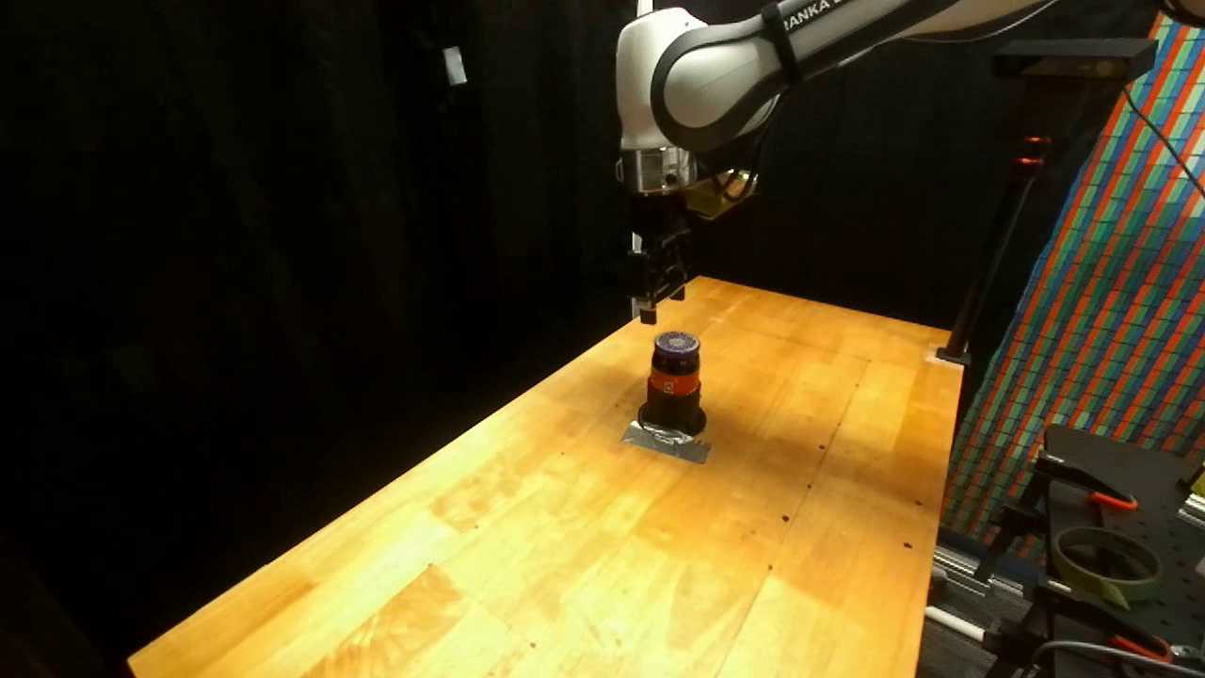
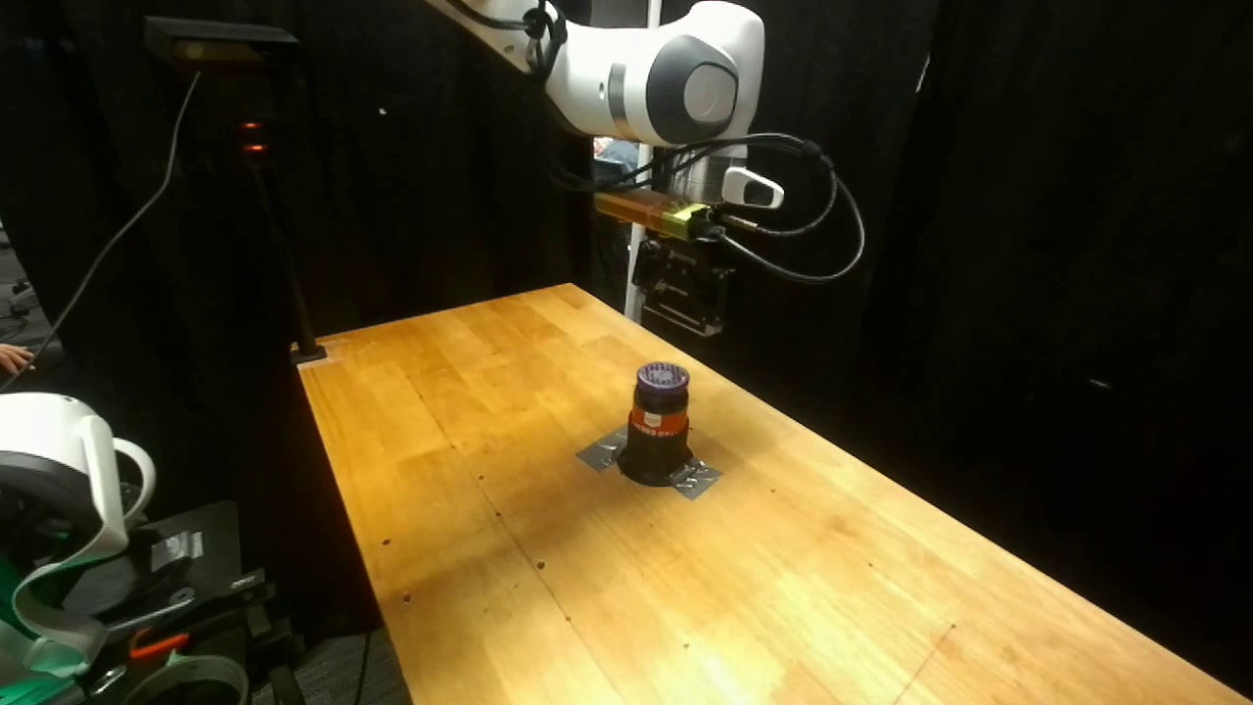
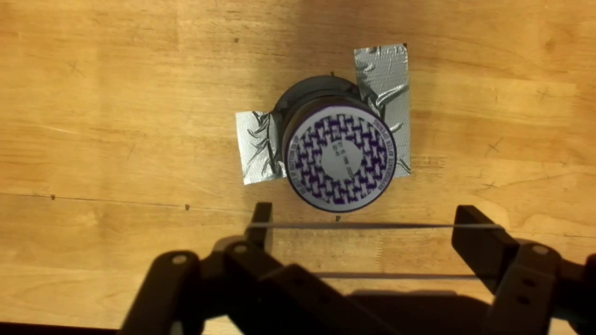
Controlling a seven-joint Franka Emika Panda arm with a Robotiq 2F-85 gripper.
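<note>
A dark jar (image 1: 675, 382) with an orange label stands upright in a black holder (image 2: 645, 464) on the wooden table. Its purple-and-white patterned lid (image 3: 342, 159) is on top and faces the wrist camera. Strips of silver tape (image 3: 391, 100) lie on either side of the holder against the table. Above the table, higher than the jar and apart from it, hangs my gripper, open and pointing down. Only bare table shows between its fingers, with two thin lines spanning the gap. From the wrist camera, the lid sits just beyond the fingertips.
Bare wooden table (image 1: 508, 565) surrounds the holder on all sides. A dark post (image 1: 991, 260) rises at a far corner of the table. Beside the table stands a black cart (image 1: 1130, 486) with clamps and a tape roll (image 1: 1104, 561).
</note>
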